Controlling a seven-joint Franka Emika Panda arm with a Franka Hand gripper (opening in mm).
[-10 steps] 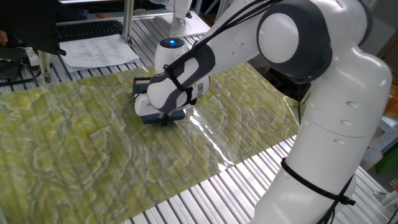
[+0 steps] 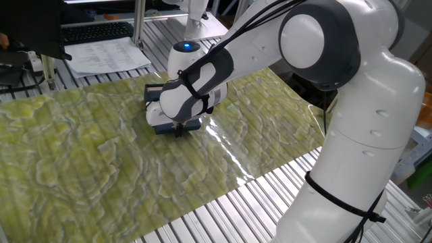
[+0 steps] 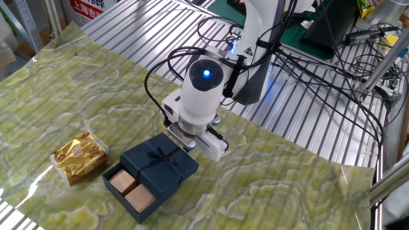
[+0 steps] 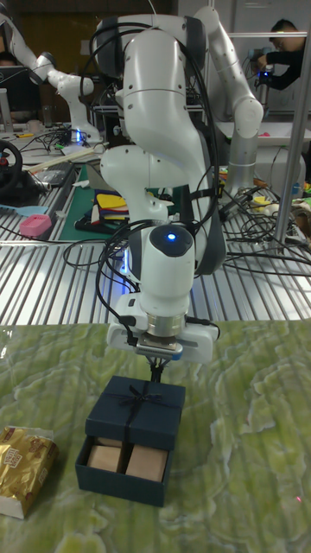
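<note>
A dark blue gift box (image 3: 133,207) stands on the green mat with light brown blocks inside. Its ribbon-tied lid (image 4: 111,423) rests on top, shifted towards the robot's side, so the front part of the box is uncovered. At the lid's robot-side edge is my gripper (image 4: 156,371), pointing down with its dark fingers close together. In exterior view 1 a dark finger (image 2: 178,131) shows against the lid's edge. The lid hides the fingertips in exterior view 3, and whether they pinch its edge or only touch it does not show.
A gold foil packet (image 3: 79,158) lies beside the box. Much of the green mat (image 2: 67,169) is bare. Cables (image 3: 150,83) loop around my wrist. Papers (image 2: 106,55) and a keyboard (image 2: 94,32) lie beyond the mat.
</note>
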